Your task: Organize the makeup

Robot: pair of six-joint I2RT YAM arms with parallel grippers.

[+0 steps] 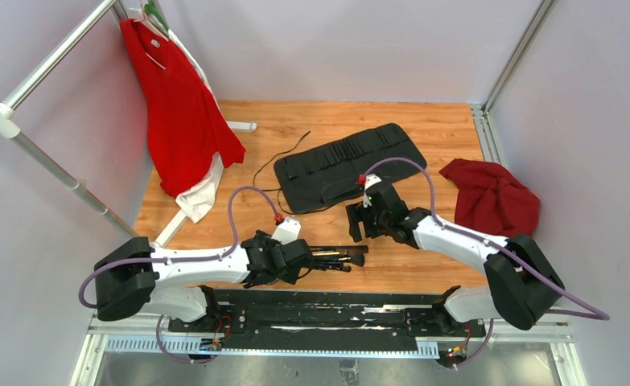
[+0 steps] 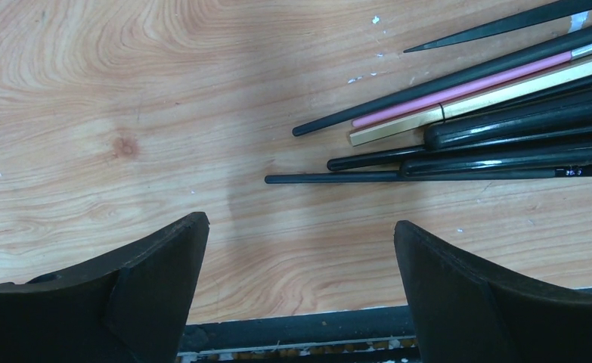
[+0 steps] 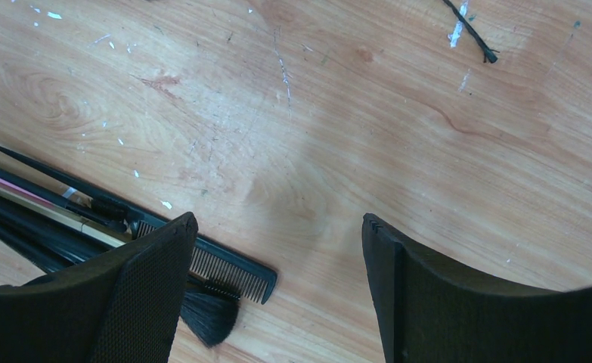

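Makeup brushes and a black comb lie in a bundle on the wooden table, close to its front edge. In the left wrist view the thin ends show, among them a pink handle (image 2: 463, 89) and a gold handle (image 2: 398, 125). My left gripper is open over the bundle's left end, nothing between its fingers. From the right wrist I see the comb (image 3: 228, 265) and a fluffy black brush head (image 3: 211, 314) at the lower left. Open and empty, my right gripper hangs above bare wood beside the comb. Behind lies the unrolled black brush roll (image 1: 311, 189) with its slots.
A dark red cloth (image 1: 496, 205) lies crumpled at the right. Red clothing (image 1: 179, 112) hangs from a metal rack on the left. The roll's black cord (image 1: 267, 163) trails over the table. Bare wood separates the brushes from the roll.
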